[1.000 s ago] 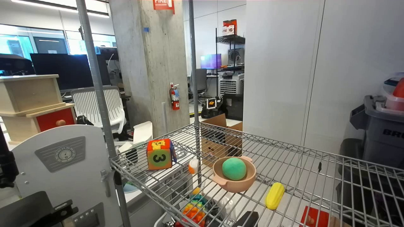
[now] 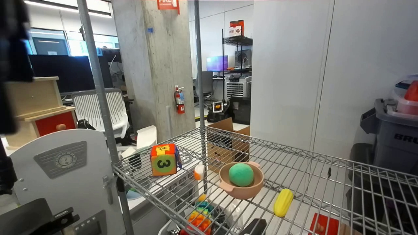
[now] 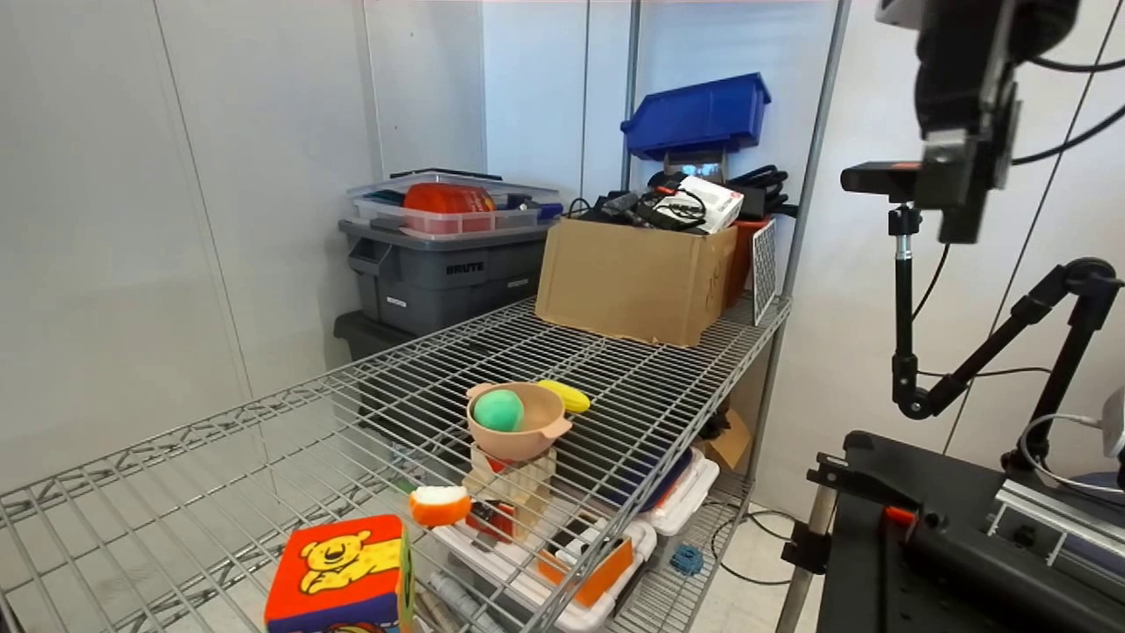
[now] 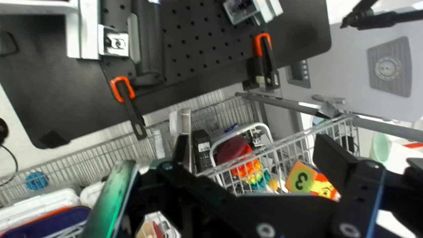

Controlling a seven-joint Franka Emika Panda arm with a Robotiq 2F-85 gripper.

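Note:
In the wrist view my gripper has its two dark fingers [image 4: 332, 158] spread wide, with nothing between them up close. Exterior view 2 shows the gripper [image 3: 957, 206] blurred at upper right, away from the shelf objects. A green ball [image 2: 241, 174] rests in a pink two-handled bowl [image 2: 239, 192] on the wire shelf [image 2: 301, 154]. A yellow oblong item [image 2: 283, 202] lies near the bowl. The soft cube [image 2: 164, 159] with a 3 sits towards the shelf's corner. Between cube and bowl lies an orange-and-white piece [image 3: 439, 505].
A cardboard box [image 3: 622, 280] full of clutter fills the shelf's far end. Grey posts [image 2: 100, 82] rise at the shelf corners. The black pegboard table [image 4: 198, 43], with orange-tipped clamps [image 4: 123, 89], stands beside the shelf. Bare wire shelf lies around the bowl.
A dark, blurred part of the arm has come into the upper left of exterior view 1. The shelf objects remain in place.

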